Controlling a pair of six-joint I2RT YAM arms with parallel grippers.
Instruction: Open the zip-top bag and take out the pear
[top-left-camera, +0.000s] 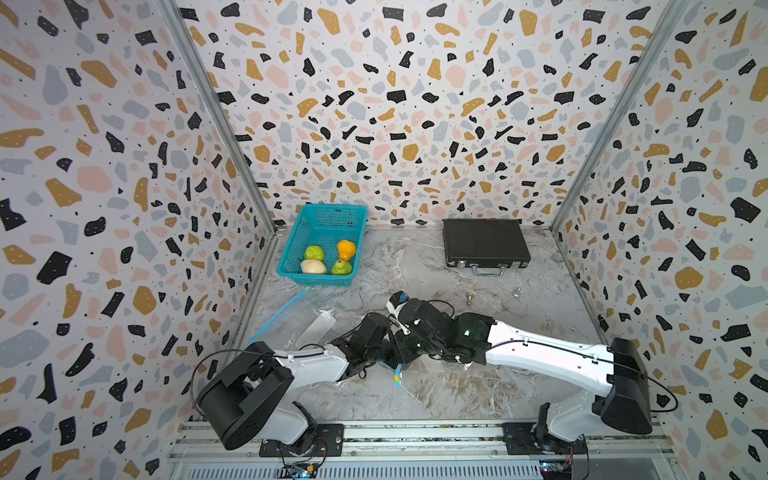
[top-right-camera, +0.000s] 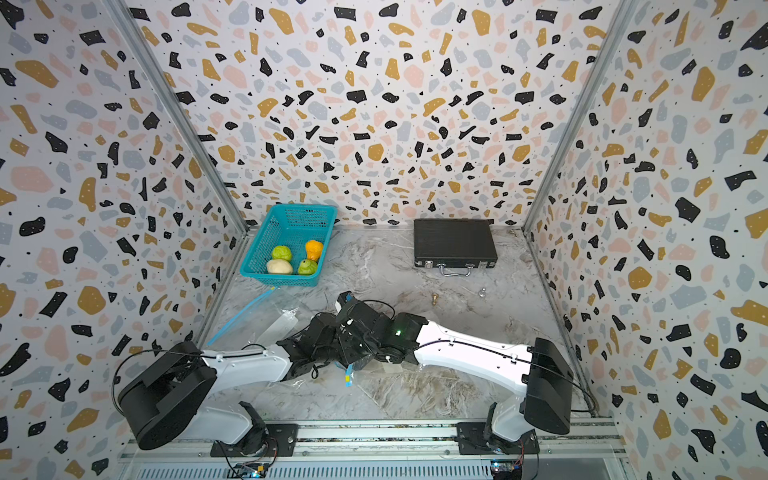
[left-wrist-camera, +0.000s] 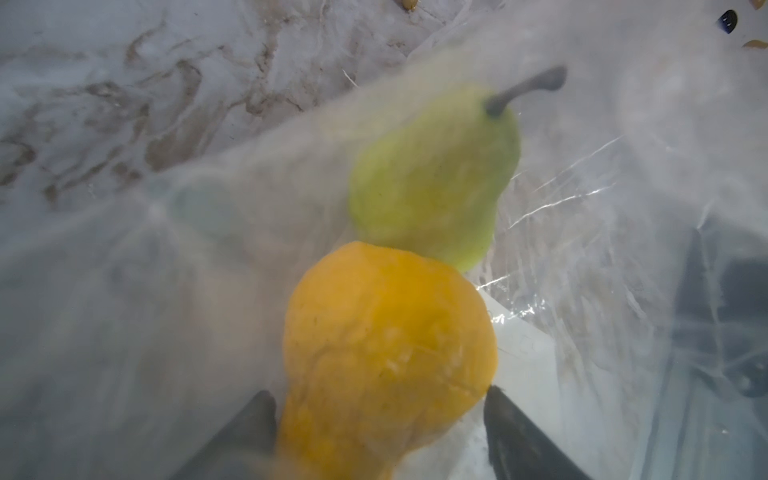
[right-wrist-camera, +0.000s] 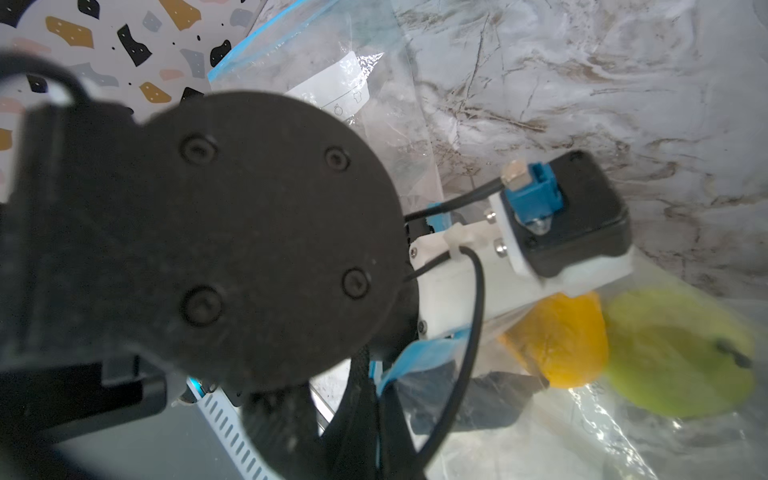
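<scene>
The clear zip bag (left-wrist-camera: 608, 216) fills much of the left wrist view. Through its film show a green pear (left-wrist-camera: 436, 160) with a dark stem and, nearer, a knobbly yellow-orange fruit (left-wrist-camera: 388, 336). My left gripper is part open, its fingers apart on either side of the yellow fruit; firm contact cannot be told. In the right wrist view its dark end (right-wrist-camera: 476, 392) appears behind the bag's film, beside that fruit. My right gripper is shut on the bag's blue zip edge (right-wrist-camera: 424, 356). From above, both arms hide most of the bag.
A teal basket (top-left-camera: 289, 252) holding several fruits stands at the back left. Another blue-topped clear bag (top-left-camera: 276, 316) lies in front of it. A black case (top-left-camera: 486, 242) sits at the back right, with a small brass object (top-left-camera: 469, 297) before it. The middle back is clear.
</scene>
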